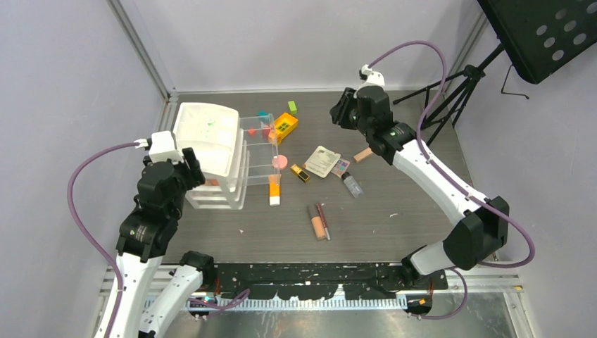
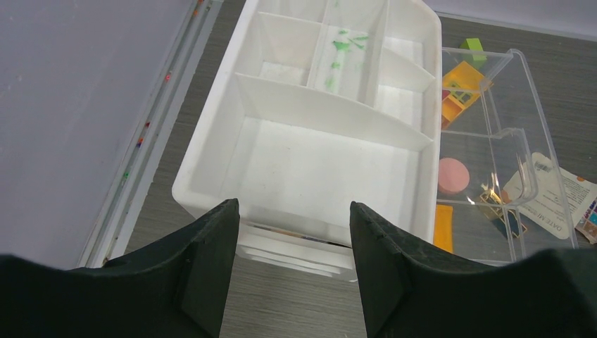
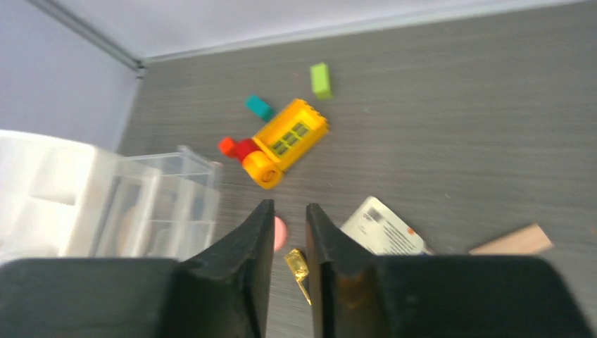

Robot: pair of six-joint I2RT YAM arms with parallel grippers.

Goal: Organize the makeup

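Observation:
The white organizer (image 1: 204,137) stands at the left with its clear drawer (image 1: 257,151) pulled out. My left gripper is open and empty above its front edge. My right gripper is slightly open, nothing between its fingers, over the far right of the table. A pale printed card (image 1: 322,161) lies on the table, close to the eyeshadow palette (image 1: 339,167). Nearby are a gold-and-black item (image 1: 300,173), a pink round item (image 1: 280,162) and a clear bottle (image 1: 352,184). Toward the front lie a foundation tube (image 1: 317,222) and a slim pencil (image 1: 323,220).
A yellow toy piece (image 1: 284,126), a green block (image 1: 292,107) and a teal block (image 3: 260,108) are at the back. A wooden block (image 1: 362,155) lies to the right, an orange tube (image 1: 274,190) by the drawer. The front right is clear.

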